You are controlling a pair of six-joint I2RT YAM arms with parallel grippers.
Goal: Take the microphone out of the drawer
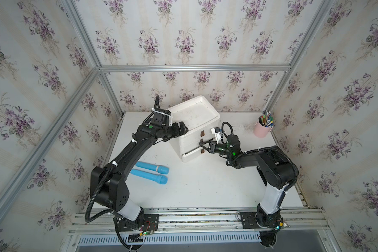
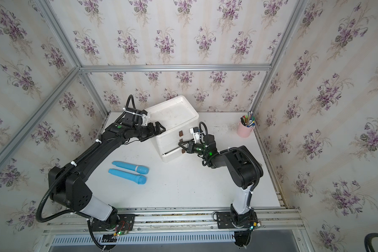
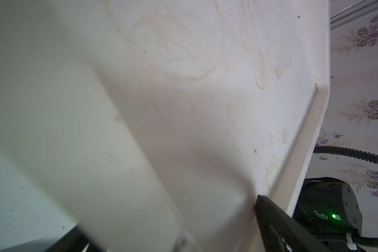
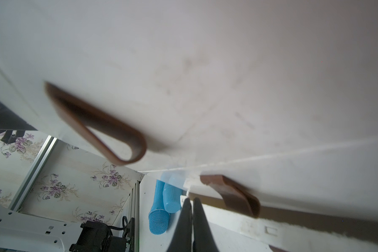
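Observation:
The white drawer unit [image 1: 184,144] stands at the middle back of the table, its lowest drawer [image 4: 256,227] pulled out a little. Brown loop handles, an upper, a middle and a lowest one [image 4: 235,197], hang on its front. My right gripper is at this front with its fingers together and empty; the middle handle lies outside them, to their right in the wrist view. At the unit's top left edge, my left gripper [image 1: 182,128] has its fingers apart on either side of the rim [image 3: 126,189]. No microphone shows inside a drawer.
Two blue microphones, a nearer one [image 1: 149,176] and a farther one [image 1: 152,167], lie side by side on the table, front left. A pink cup [image 1: 262,129] of pens stands at the back right. The front middle of the table is bare.

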